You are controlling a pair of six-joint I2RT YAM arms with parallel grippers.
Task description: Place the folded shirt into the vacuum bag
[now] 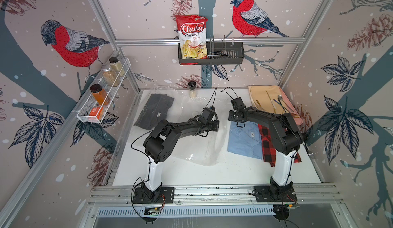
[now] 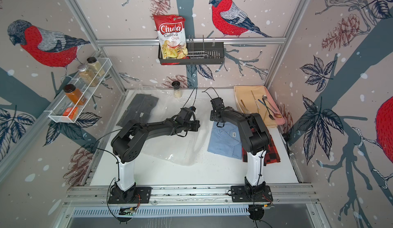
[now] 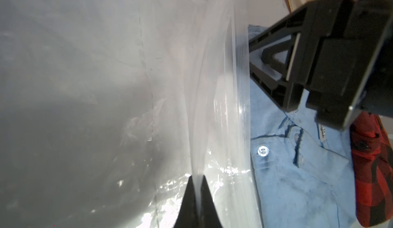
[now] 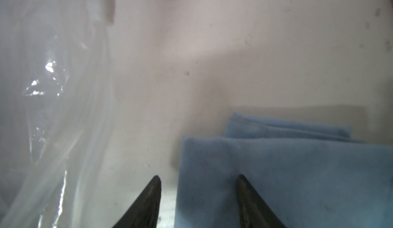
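The clear vacuum bag (image 1: 204, 152) lies flat across the middle of the table, a folded dark garment (image 1: 154, 111) at its left end. A raised fold of its plastic runs between the tips of my left gripper, which is shut on it. The folded light blue shirt (image 1: 244, 141) rests on the table just right of the bag. Over the shirt's far left corner (image 4: 204, 158) hangs my right gripper, part open. One finger is above the blue cloth, the other above bare table; whether they touch cannot be told.
A red-black checked cloth (image 1: 270, 146) lies right of the shirt, partly under the right arm. Behind it sits a pink tray (image 1: 298, 120) with utensils. A black-capped shaker (image 1: 192, 89) stands at the back. The front strip of table is clear.
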